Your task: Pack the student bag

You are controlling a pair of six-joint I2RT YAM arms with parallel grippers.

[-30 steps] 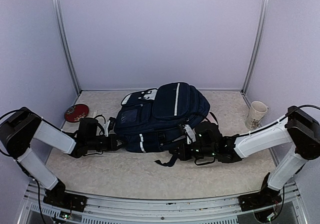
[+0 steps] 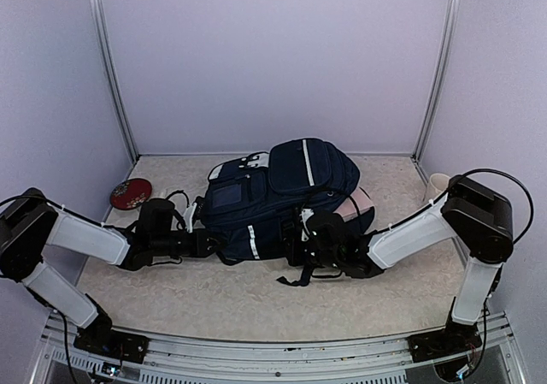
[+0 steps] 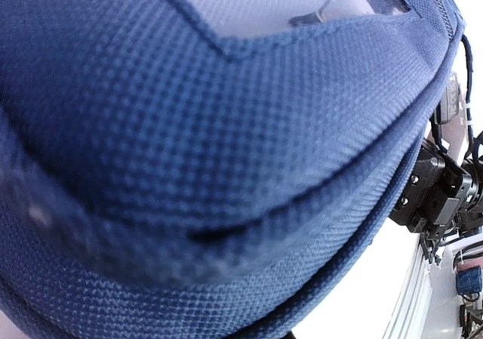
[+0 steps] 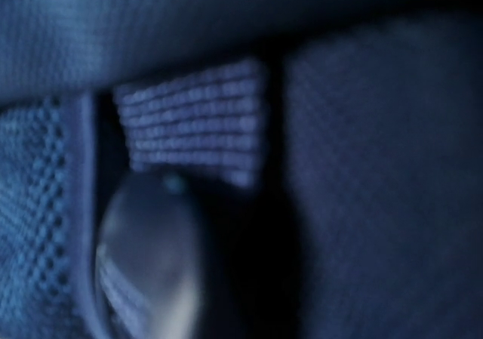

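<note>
A dark navy backpack [image 2: 256, 192] lies on its side across the middle of the table, its pockets facing up. My left gripper [image 2: 212, 245] is at the bag's lower left end, shut; in the left wrist view the bag's blue fabric [image 3: 226, 143] fills most of the picture and hides the fingers. My right gripper [image 2: 295, 245] is pressed up against the bag's near side. The right wrist view, dark and blurred, shows one finger [image 4: 151, 256] beside a ribbed webbing strap [image 4: 192, 124] and mesh [image 4: 34, 218]; whether the strap is between the fingers is hidden.
A red round item [image 2: 131, 193] lies at the far left. A pale cup [image 2: 437, 187] stands at the right, partly behind the right arm. Something pink [image 2: 355, 205] shows at the bag's right end. The front of the table is clear.
My right arm has moved left, further against the bag. The bag has shifted slightly, and pink now shows at its right end. The left arm has barely moved.
</note>
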